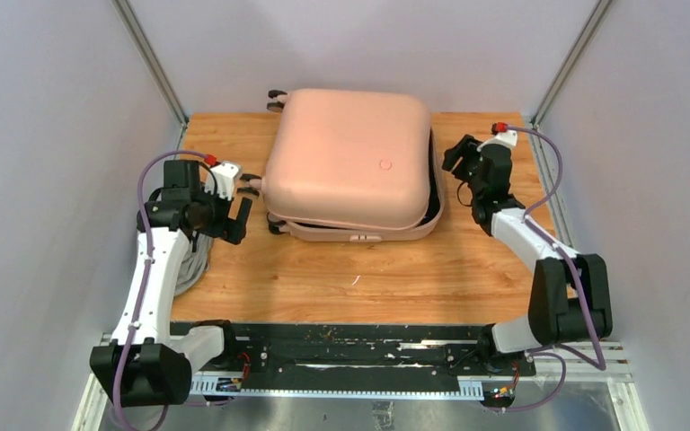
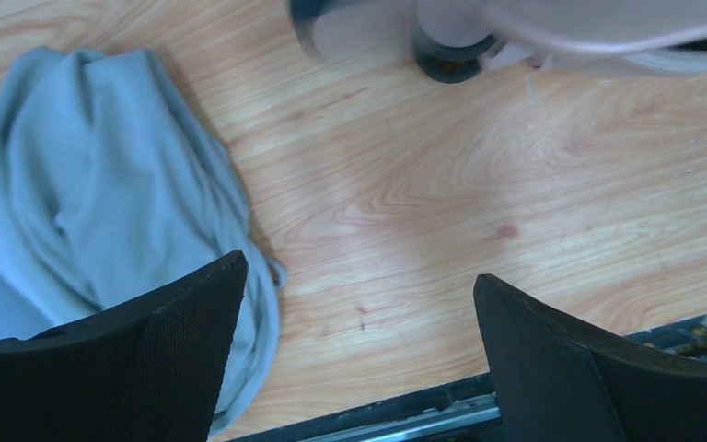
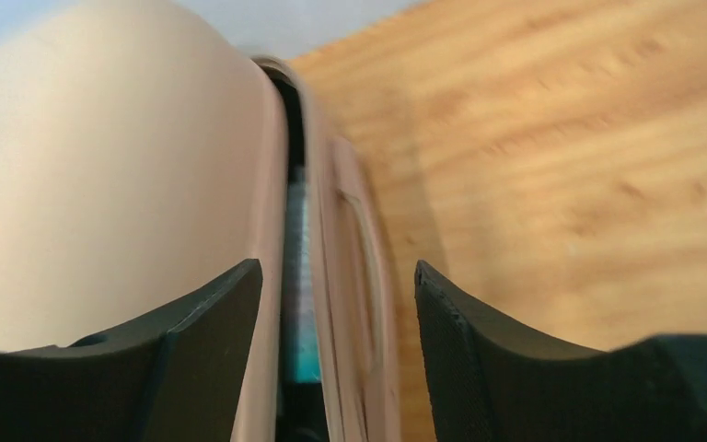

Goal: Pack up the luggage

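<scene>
The pink suitcase lid (image 1: 359, 153) lies over the base, tilted, with its free edge not flush. A dark gap shows along the right side, and the base rim (image 1: 368, 235) juts out at the front. Through that gap the right wrist view shows a strip of the bottle (image 3: 300, 276) inside; the other contents are hidden. My right gripper (image 1: 460, 154) is open beside the suitcase's right side, apart from the lid in the top view. Left of the suitcase, near its wheels, my left gripper (image 1: 238, 220) stands open and empty above the table.
Grey cloth (image 2: 115, 175) lies at the table's left edge under the left arm. Suitcase wheels (image 1: 276, 224) stick out on the left side. The wooden table (image 1: 359, 287) is clear in front of the suitcase and to its right.
</scene>
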